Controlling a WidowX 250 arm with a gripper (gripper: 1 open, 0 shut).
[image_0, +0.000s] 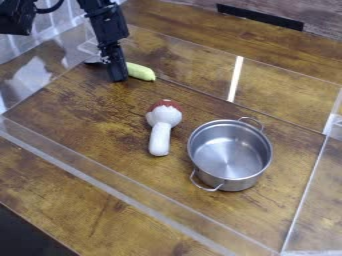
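My gripper (115, 70) is low at the upper left of the camera view, dark and pointing down at the wooden table, right beside a pale green oblong object (139, 73) like a corn cob or squash. It looks shut, with nothing clearly held; its fingertips are small and partly hard to make out. A white object with a round, red-topped end and a long handle (163, 130) lies in the middle. A steel pot (230, 155) with two handles stands at the right.
The wooden table (94, 180) is mostly clear at the lower left and along the back. Clear panels border the left and right edges. A white strip (235, 78) lies at the back right.
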